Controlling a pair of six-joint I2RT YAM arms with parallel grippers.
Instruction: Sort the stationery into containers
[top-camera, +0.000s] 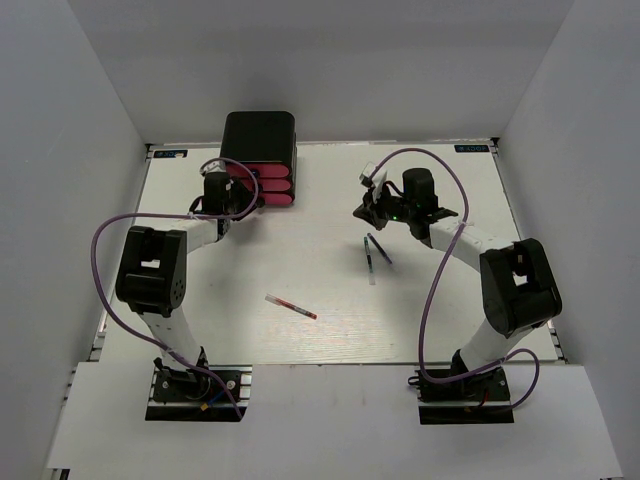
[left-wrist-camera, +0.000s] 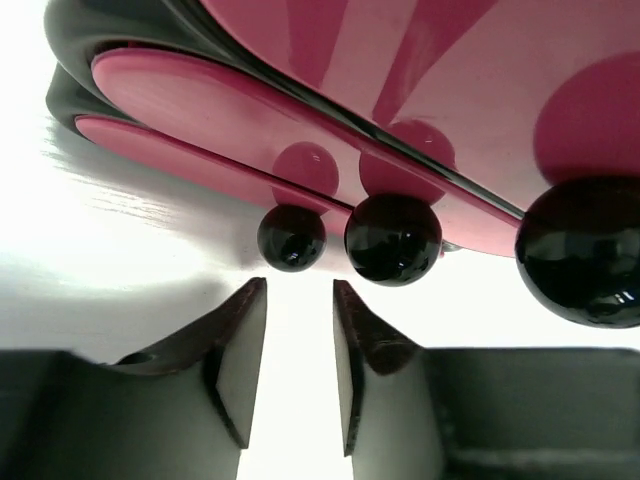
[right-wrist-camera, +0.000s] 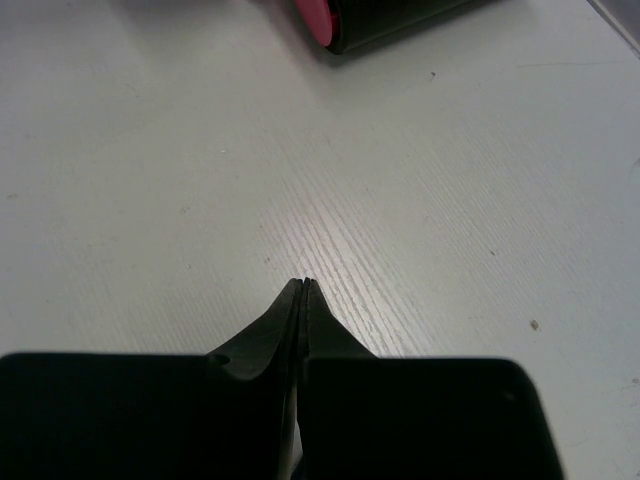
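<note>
At the back left stands a black drawer unit with three stacked pink drawer fronts. My left gripper is just in front of them. In the left wrist view its fingers are apart with nothing between them, and the round black knobs lie beyond the tips. Right of centre, my right gripper is shut and empty above the table. A red pen lies at the front, while a dark green pen and a dark blue pen lie beside the right gripper.
The white table is clear between the two grippers. Walls close off the back and both sides. Purple cables loop over each arm. In the right wrist view, a corner of the drawer unit shows at the top.
</note>
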